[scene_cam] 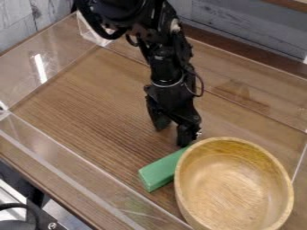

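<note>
The black robot gripper (174, 126) hangs low over the wooden table, just above and left of a pale wooden bowl (232, 184) at the lower right. Its fingers point down toward the table and stand open, as far as the dark shapes show. A green block (161, 171) lies partly behind the bowl's left side, a short way below the gripper.
The wooden table (84, 99) is clear to the left and behind the gripper. A clear plastic strip runs along its left and front edges, with cables beyond the lower left corner. A grey plank wall (246, 31) stands at the back.
</note>
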